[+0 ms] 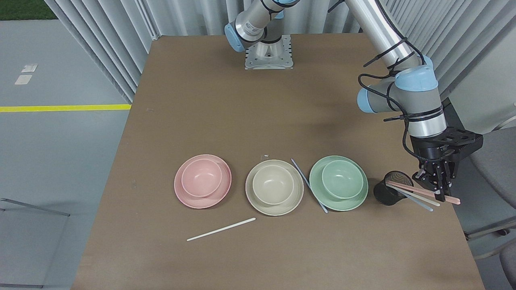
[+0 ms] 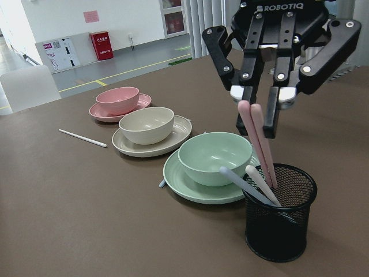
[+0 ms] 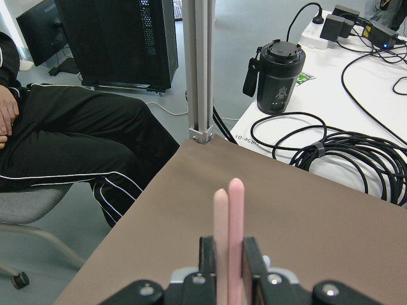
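My gripper (image 2: 258, 109) is shut on a pair of pink chopsticks (image 2: 263, 150), held upright with their lower ends inside the black mesh cup (image 2: 275, 231). A white chopstick (image 2: 256, 179) and a pale blue one (image 2: 236, 180) lean in the same cup. In the wrist view the pink pair (image 3: 234, 229) stands between my fingertips. To the cup's left in the front view stand a green bowl on its plate (image 1: 342, 179), a cream bowl and plate (image 1: 273, 184), and a pink bowl and plate (image 1: 201, 178).
A white chopstick (image 1: 221, 229) lies loose at the front left of the table (image 1: 275, 111), and a blue one (image 1: 309, 186) between the cream and green plates. My own arm's base (image 1: 269, 60) is at the back. The wrist view shows the table edge, a seated person and cables on a white desk.
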